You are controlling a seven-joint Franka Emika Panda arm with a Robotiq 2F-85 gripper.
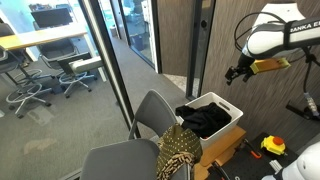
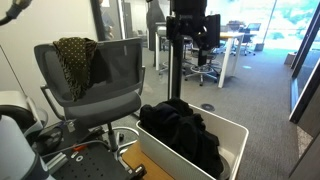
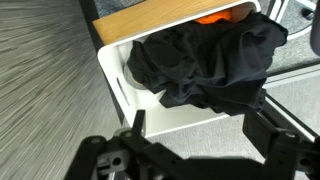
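A white bin (image 3: pixel 184 119) holds a heap of black cloth (image 3: pixel 215 62), and a bit of orange (image 3: pixel 214 16) shows at its edge in the wrist view. In exterior view 2 the black cloth (image 2: pixel 185 132) fills much of the white bin (image 2: pixel 229 136). My gripper (image 1: pixel 238 75) is high above and to the right of the bin in exterior view 1. Its fingers (image 3: pixel 139 122) are spread wide in the wrist view, with nothing between them. A patterned brown cloth (image 1: pixel 178 152) hangs over the back of a grey chair (image 1: pixel 153 112).
The bin rests by a wooden surface (image 1: pixel 222 147). A red and yellow emergency button (image 1: pixel 273 145) is near the robot base. A wood-grained wall (image 1: pixel 238 35) rises behind the arm, and a metal post (image 1: pixel 108 55) stands beyond the chair.
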